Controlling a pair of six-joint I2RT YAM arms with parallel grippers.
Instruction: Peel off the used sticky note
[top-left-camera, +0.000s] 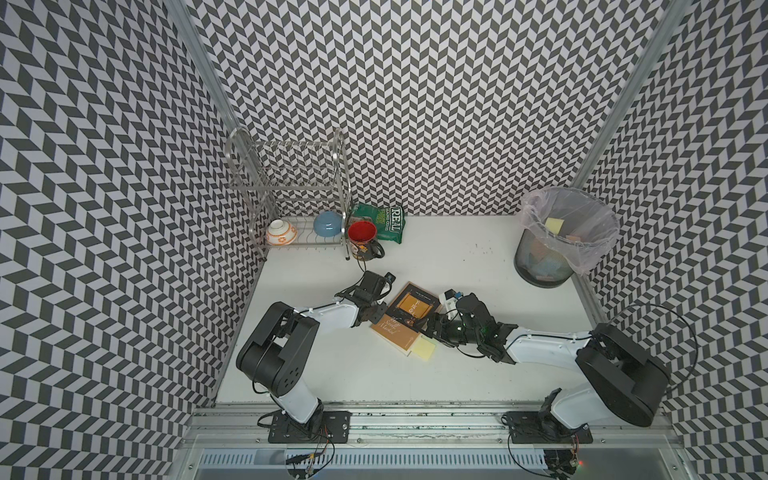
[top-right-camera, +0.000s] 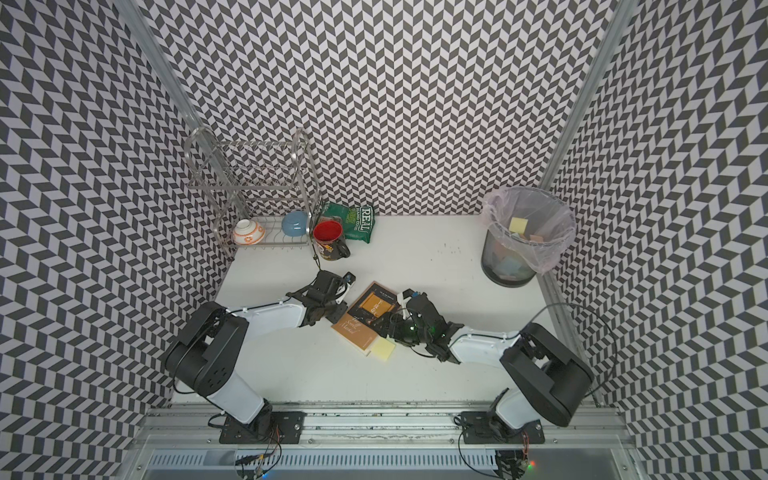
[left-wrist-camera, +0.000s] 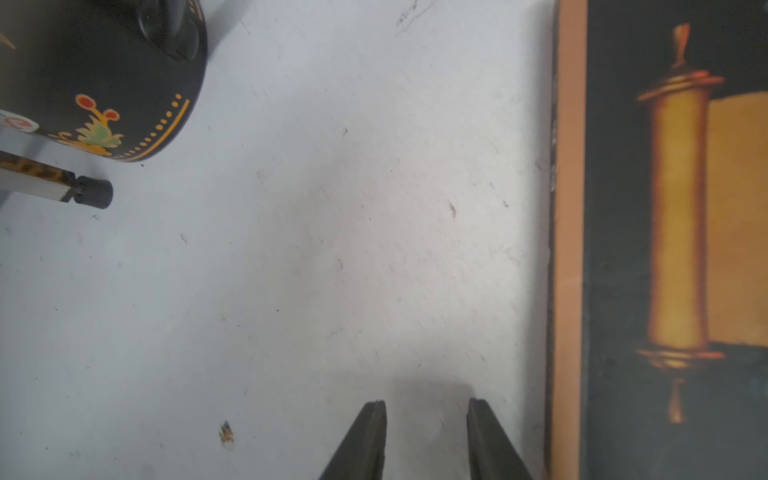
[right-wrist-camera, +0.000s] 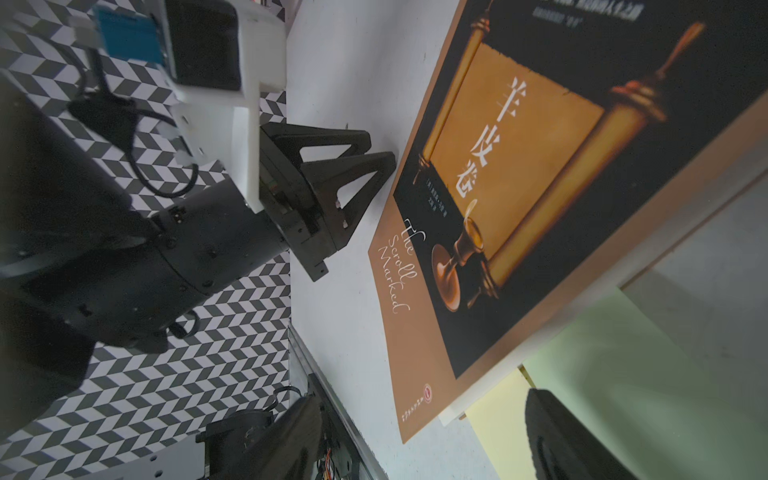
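Note:
The book (right-wrist-camera: 512, 152), "The Scroll Marked", lies flat on the table. A yellow sticky note (right-wrist-camera: 500, 432) and a green one (right-wrist-camera: 632, 384) stick out from its lower right side. My left gripper is low at the book's left edge; its fingertips show a narrow gap, and whether anything is between them is hidden or unclear. My right gripper stands open over the book's right side near the notes, its fingers apart, partly covering the green note in the top left view.
A mug (top-left-camera: 361, 236), a green bag (top-left-camera: 389, 220) and a wire rack (top-left-camera: 256, 184) with bowls are at the back left. The lined bin (top-left-camera: 544, 264) stands at right, holding paper notes. The table between bag and bin is clear.

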